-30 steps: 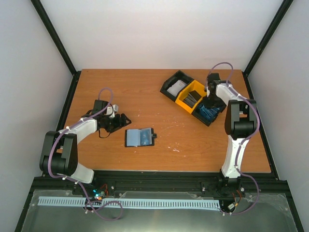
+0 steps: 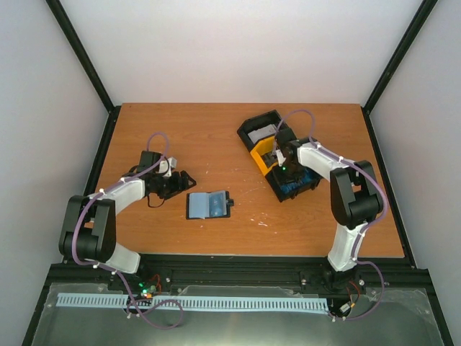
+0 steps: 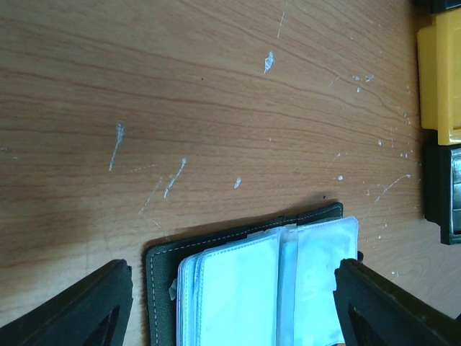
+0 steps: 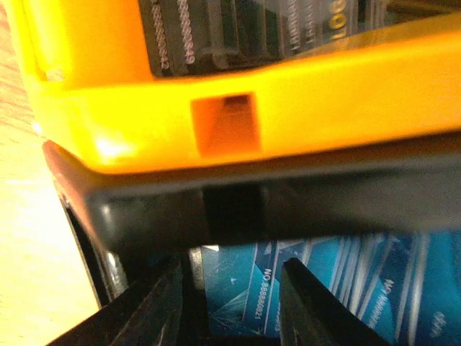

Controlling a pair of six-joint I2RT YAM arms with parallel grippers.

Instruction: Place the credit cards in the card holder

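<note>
The card holder [image 2: 209, 205] lies open on the table, showing light-blue sleeves [image 3: 229, 295]. My left gripper is open just over it in the left wrist view, nothing between its fingers. Blue credit cards [image 4: 238, 281] sit in the black bin [image 4: 317, 194] at the near end of the bins. My right gripper is open, low over that bin at its wall, its fingertips close to the cards. A yellow bin [image 4: 302, 97] holds dark cards [image 4: 238, 32].
At the far end a black bin [image 2: 245, 133] holds white cards [image 2: 261, 133]. The wooden table [image 2: 173, 122] is clear at the back left and in the middle between holder and bins.
My right arm has moved left and toward the front over the near black bin. The bins have shifted slightly. The left arm is nearly still.
</note>
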